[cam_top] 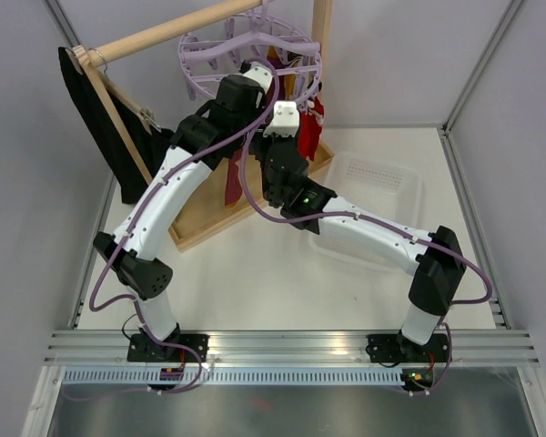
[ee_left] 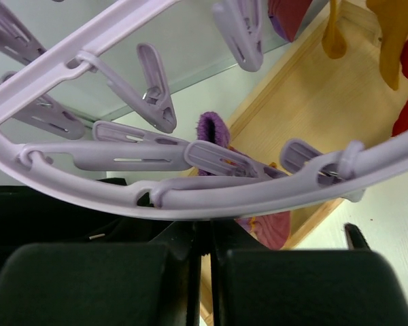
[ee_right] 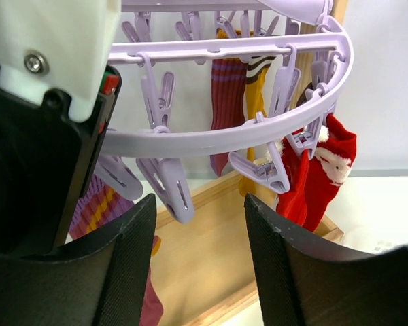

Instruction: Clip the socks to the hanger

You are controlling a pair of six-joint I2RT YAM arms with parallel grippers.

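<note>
A lilac clip hanger (cam_top: 250, 50) hangs from the wooden frame, socks dangling beneath it. My left gripper is shut just below the ring; a purple-and-pink sock (ee_left: 265, 227) shows behind it, and what is between its fingers is hard to make out. My right gripper is part open in front of the ring, either side of the lower part of a hanging clip (ee_right: 173, 190), slightly short of it. A red sock (ee_right: 330, 163) and a striped purple sock (ee_right: 228, 95) hang farther back.
The white plastic basket (cam_top: 382, 182) stands at the right. A black cloth (cam_top: 100, 127) hangs at the frame's left. The wooden base board (cam_top: 196, 232) lies beneath the hanger. The front floor is clear.
</note>
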